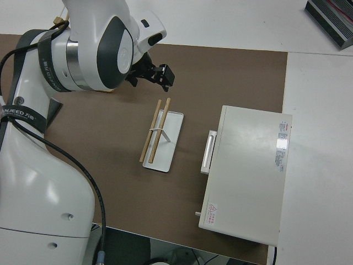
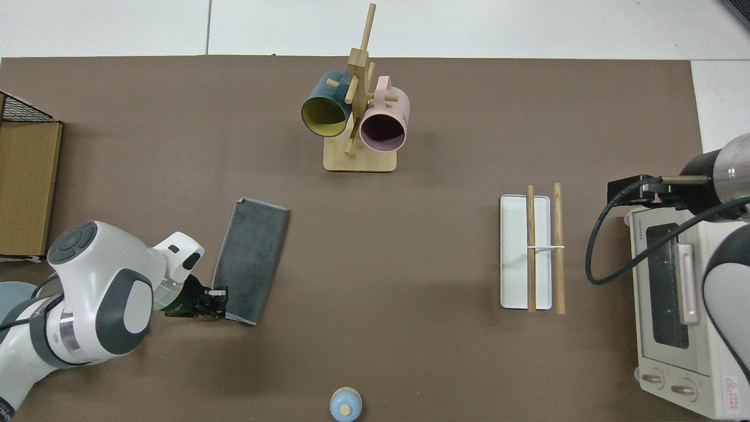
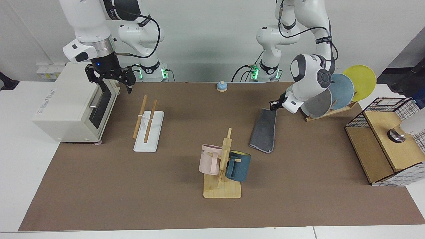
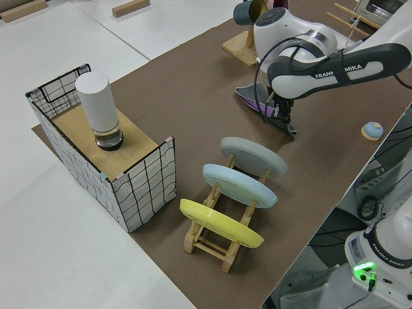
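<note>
My left gripper (image 2: pixel 214 303) is low at the near end of a dark grey cloth (image 2: pixel 249 253), which lies flat with a purple edge showing in the right camera; whether its fingers grip the cloth is too small to tell. My right gripper (image 1: pixel 165 83) hangs in the air by the white toaster oven (image 1: pixel 248 176); whether the gripper is open or shut is unclear.
A mug tree (image 2: pixel 360 162) holds blue and pink mugs at the back centre. A white tray (image 2: pixel 513 274) with two wooden sticks stands right, a plate rack (image 4: pixel 225 254) and wire shelf (image 2: pixel 28 190) left, a small blue round object (image 2: pixel 345 404) at the front edge.
</note>
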